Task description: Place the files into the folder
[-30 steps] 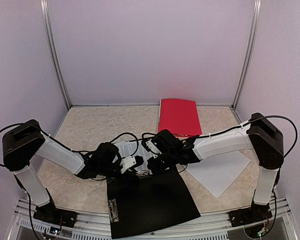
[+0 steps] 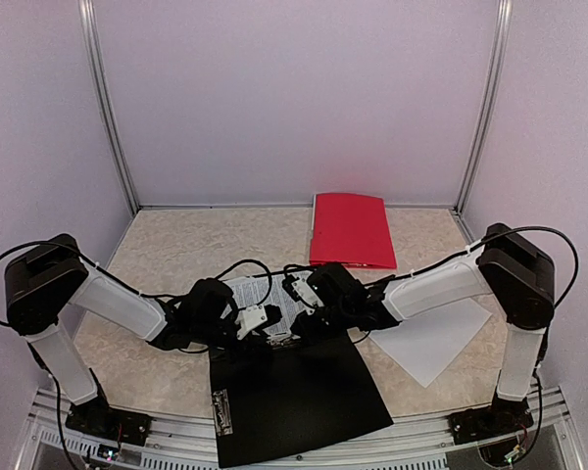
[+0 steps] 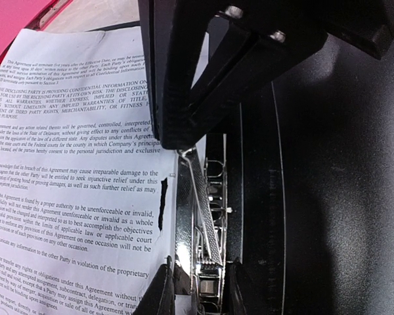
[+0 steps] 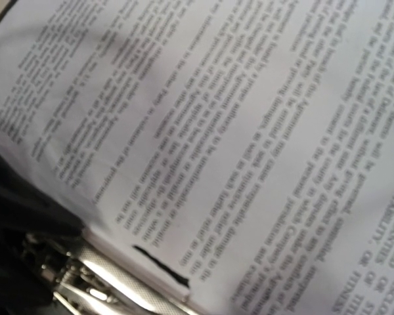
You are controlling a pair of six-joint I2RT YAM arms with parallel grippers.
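An open black folder [image 2: 294, 401] lies at the front centre, printed paper [image 3: 65, 197] [image 4: 203, 131] on its back half beside a metal clip mechanism [image 3: 203, 210]. My left gripper is at that clip, its fingers apart on either side of the metal; whether it grips anything is unclear. My right gripper [image 2: 304, 323] is over the clip from the right; in the right wrist view its fingers are blurred or hidden beside the clip.
A red folder [image 2: 351, 230] lies at the back right. A blank white sheet [image 2: 421, 343] lies right of the black folder. The left of the table is clear.
My right arm has shifted slightly to the right and down in the top view over the last second. The left arm looks unchanged.
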